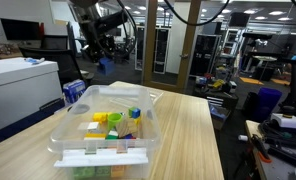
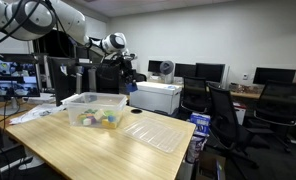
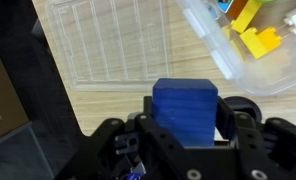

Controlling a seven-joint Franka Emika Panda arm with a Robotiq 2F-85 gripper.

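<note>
A blue block (image 3: pixel 184 112) is gripped between the dark fingers at the bottom of the wrist view. My gripper (image 1: pixel 104 58) is shut on it, raised above the far side of the bin; in exterior view 2 the blue block (image 2: pixel 131 86) hangs clear of the table. The clear plastic bin (image 1: pixel 146 143) holds several colored blocks, among them yellow, green and blue ones. A flat clear lid or tray (image 2: pixel 156 134) lies on the table beside the bin, and shows in the wrist view as a ribbed clear panel (image 3: pixel 108 40).
The wooden table (image 1: pixel 188 130) has bare room to the right of the bin. A blue and white package (image 1: pixel 74 91) stands behind the bin, near a white cabinet (image 1: pixel 18 90). A dark round object (image 3: pixel 243 108) lies near the bin's edge.
</note>
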